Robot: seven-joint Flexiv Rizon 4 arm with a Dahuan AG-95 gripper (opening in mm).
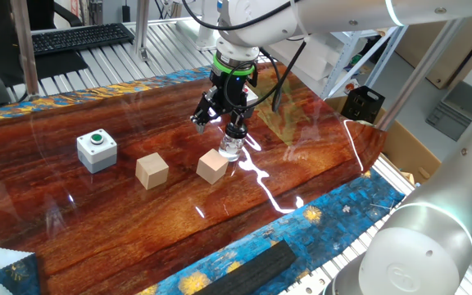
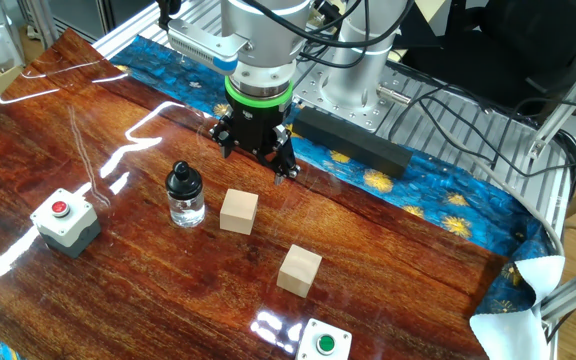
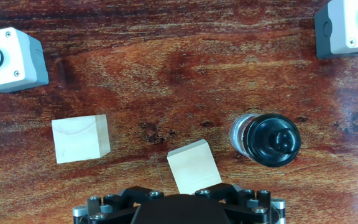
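My gripper [image 2: 255, 160] hangs above the wooden table, its fingers spread wide with nothing between them. In the wrist view, one wooden cube [image 3: 194, 167] lies just ahead of the gripper, partly hidden by it. A second wooden cube [image 3: 79, 139] sits farther left. Right of the nearer cube stands a clear bottle with a black cap [image 3: 272, 140]; exterior view 2 shows the bottle [image 2: 186, 195] upright. A box with a green button [image 1: 97, 150] is beyond the cubes, and a box with a red button [image 2: 65, 222] stands on the bottle's far side.
A long dark bar [image 2: 351, 143] lies on the blue patterned cloth [image 2: 438, 210] along the table's edge near the arm's base. White cloth [image 2: 513, 315] hangs at one corner. Bare tabletop [image 3: 166, 68] stretches between the two button boxes.
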